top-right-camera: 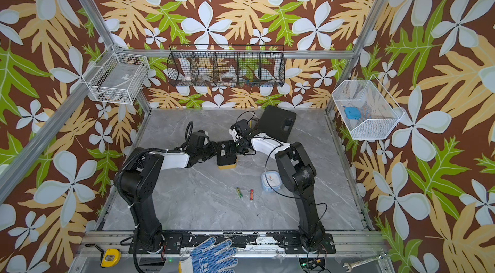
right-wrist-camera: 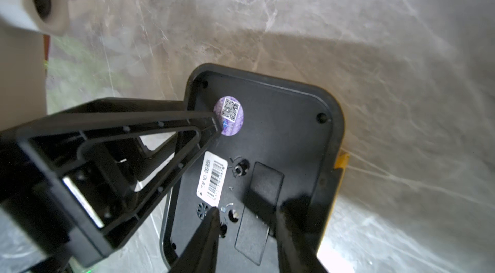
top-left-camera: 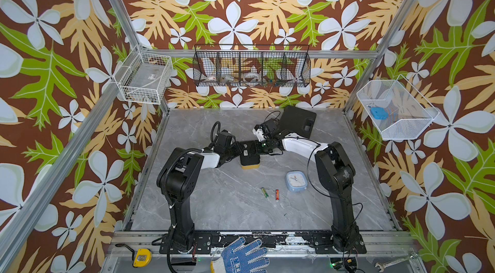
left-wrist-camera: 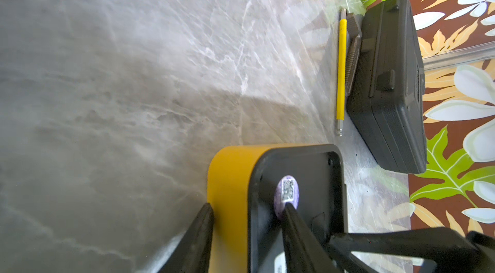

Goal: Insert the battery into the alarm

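The yellow-and-black alarm (top-left-camera: 249, 157) is held above the grey table by my left gripper, black back up, with a rectangular cover (right-wrist-camera: 258, 211), a purple QR sticker and a barcode label. My left gripper is at its side, fingertips gripping it. My right gripper hangs over the back near the cover, fingers apart, nothing seen between them. A green battery (top-left-camera: 264, 192) and an orange battery (top-left-camera: 277, 194) lie on the table in front.
A blue clock (top-left-camera: 296, 180) lies right of the batteries. A black case (left-wrist-camera: 386, 82) and a yellow pencil (left-wrist-camera: 341, 72) are behind the alarm. Wire baskets (top-left-camera: 251, 66) hang on the frame. The front table is mostly clear.
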